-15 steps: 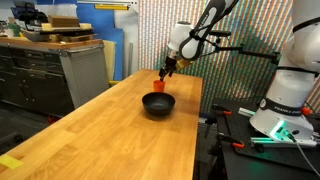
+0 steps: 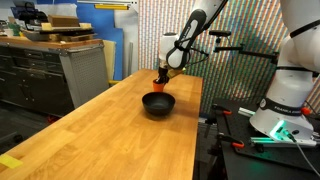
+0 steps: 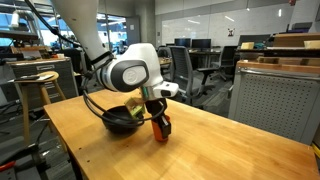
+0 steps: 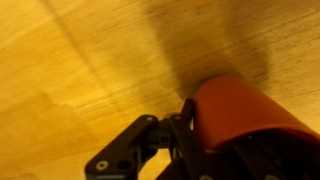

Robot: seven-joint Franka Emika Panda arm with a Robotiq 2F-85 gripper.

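Note:
An orange-red cup (image 2: 158, 86) stands towards the far end of the wooden table, behind a black bowl (image 2: 158, 103). Exterior view 2 shows the cup (image 3: 160, 128) in my gripper, right of the bowl (image 3: 121, 124). Close up in the wrist view, the cup (image 4: 245, 105) fills the lower right, against the dark parts of my gripper. The gripper is shut on the cup, whose body hides part of the fingers. Bare wood lies beyond the cup's end. The gripper is small in exterior view 1 and larger in exterior view 2.
My robot arm reaches over the table by the cup and bowl. My white robot arm (image 2: 291, 85) stands at the right, beside the table. Much of the table (image 2: 110, 135) in front of the bowl is bare.
My arm has moved lower, coming down towards the cup. The bowl has stayed in place, and my arm has moved.

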